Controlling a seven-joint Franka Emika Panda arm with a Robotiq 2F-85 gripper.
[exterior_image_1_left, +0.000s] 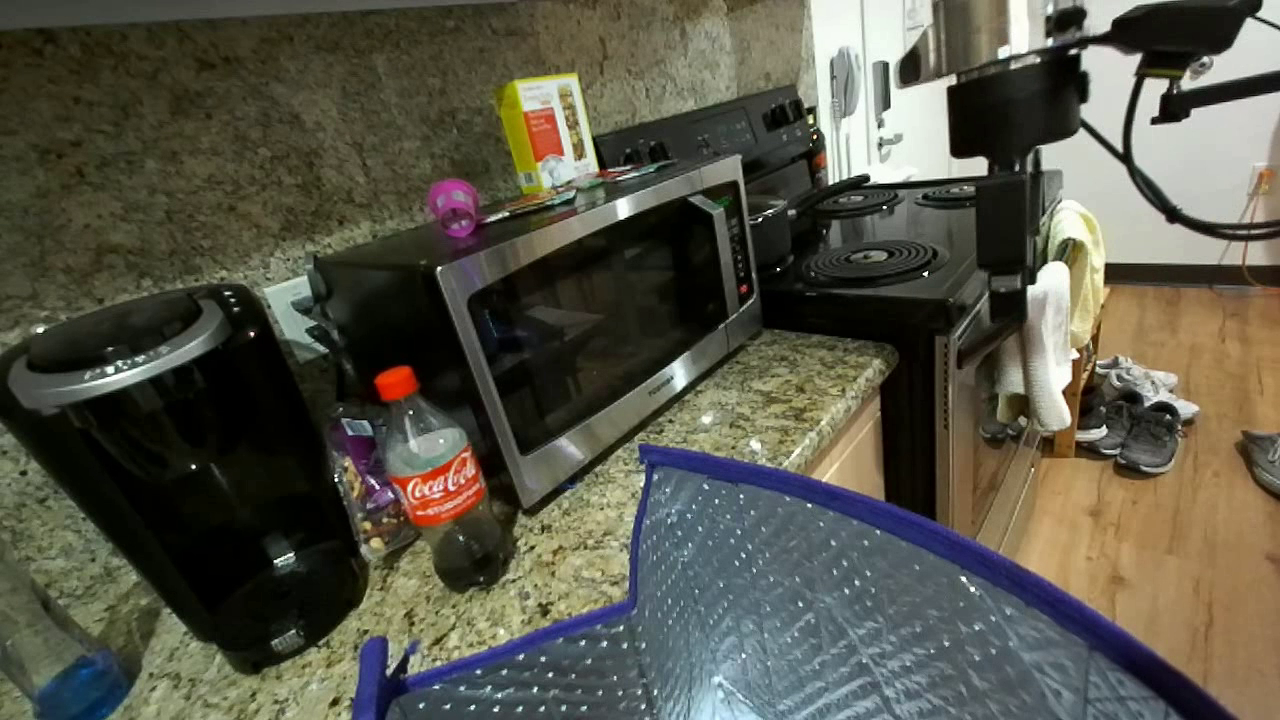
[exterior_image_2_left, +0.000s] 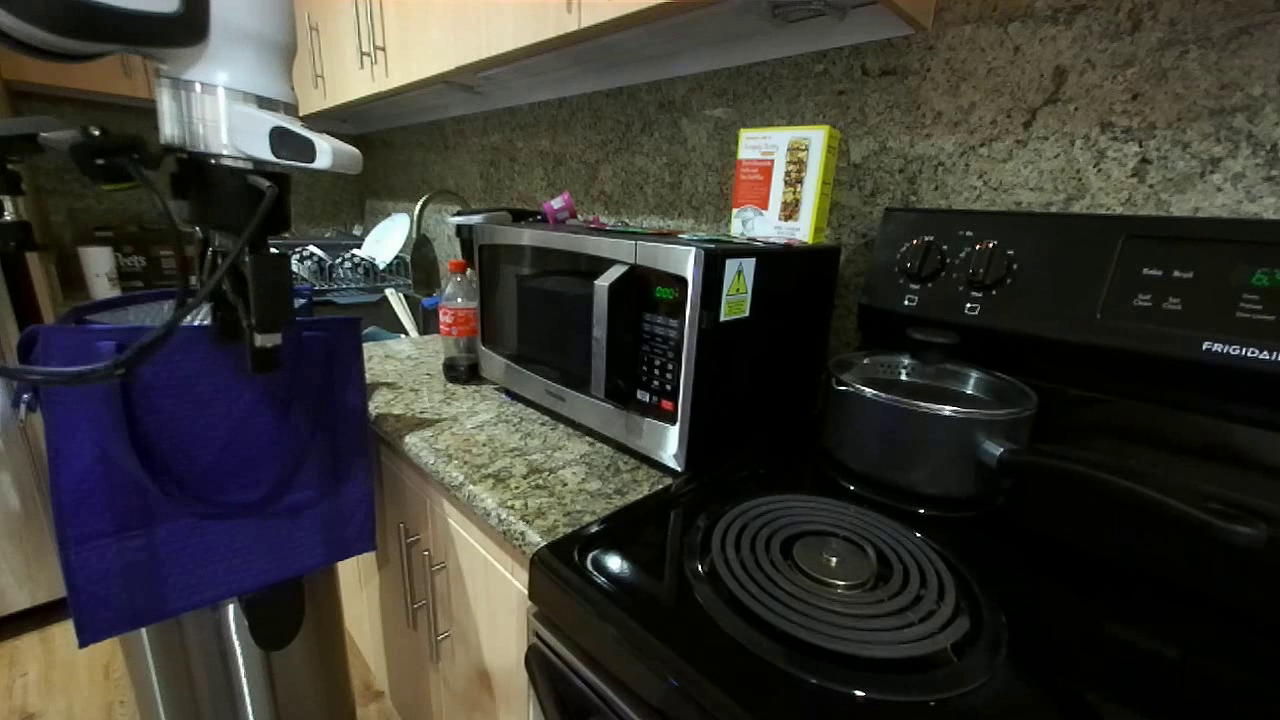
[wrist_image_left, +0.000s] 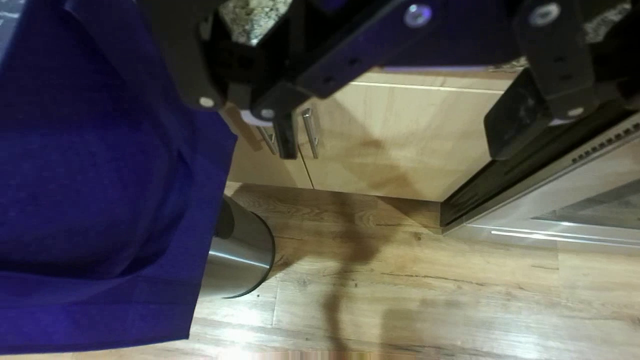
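Observation:
My gripper is open in the wrist view, its two dark fingers wide apart with nothing between them. Below the gap lie cabinet doors and wooden floor. In exterior view 2 the gripper points down in front of a purple bag, overlapping it in that view; contact cannot be judged. Exterior view 1 has the gripper in front of the stove, high up, with the bag's silver lining spread in the foreground. A Coca-Cola bottle with a red cap stands upright beside the microwave.
On the microwave are a yellow box and a pink cup. A lidded pot sits on the stove. A black appliance occupies the counter's left. Some counter before the microwave is bare. A metal bin stands under the bag.

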